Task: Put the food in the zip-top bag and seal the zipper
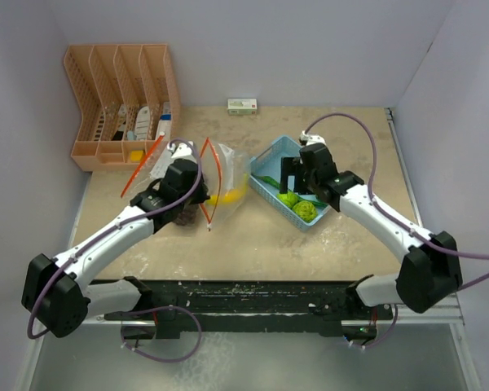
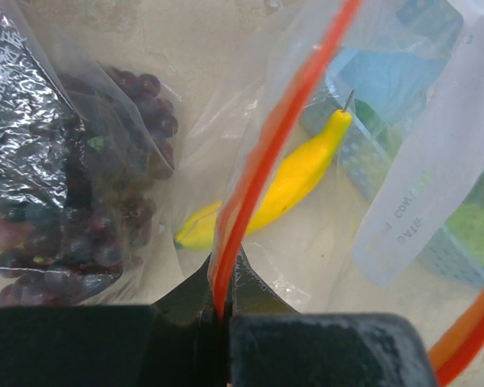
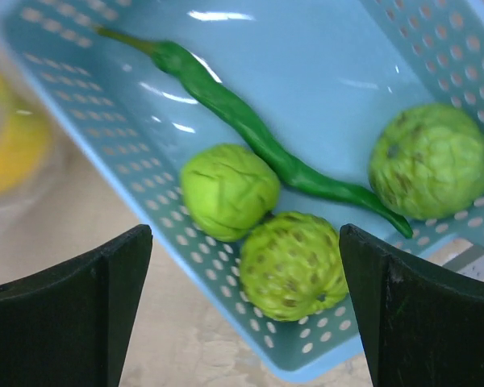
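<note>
My left gripper is shut on the orange zipper edge of a clear zip bag (image 1: 233, 179). Inside that bag lies a yellow squash-like vegetable (image 2: 294, 184). Over the blue basket (image 1: 265, 192), my right gripper stands open, nothing between its fingers. In the right wrist view the basket holds a long green pepper (image 3: 234, 113) and several round green vegetables: one smooth (image 3: 230, 192) and one bumpy (image 3: 293, 266) near the middle, another (image 3: 431, 161) at the right wall.
A second bag, with dark grapes (image 2: 73, 234) in it, lies left of the held bag. An orange divided rack (image 1: 118, 90) stands at the back left, and a small box (image 1: 242, 106) sits at the back. The table's front middle (image 1: 253, 252) is clear.
</note>
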